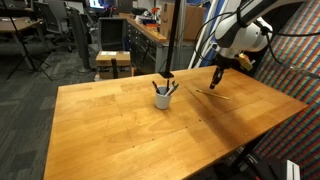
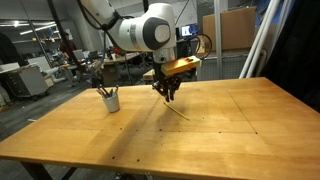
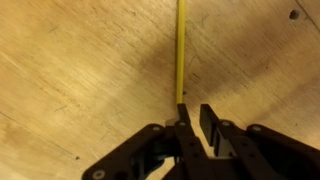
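Observation:
A thin yellow stick point(image 1: 212, 95), like a pencil, lies on the right part of the wooden table. My gripper point(image 1: 213, 86) is just above it, pointing down. Seen from the other side, the stick point(image 2: 177, 111) runs from below the gripper point(image 2: 168, 97) toward the near edge. In the wrist view the stick point(image 3: 180, 50) comes down from the top edge to the left fingertip, which covers its lower end. The gripper is shut to a narrow gap, and nothing shows between its fingers.
A white cup point(image 1: 162, 99) with several pens or tools stands near the middle of the table point(image 1: 100, 125). Between cup and stick the surface is bare, and the table's left half is clear. A black chair point(image 1: 113, 40) and a cabinet are behind.

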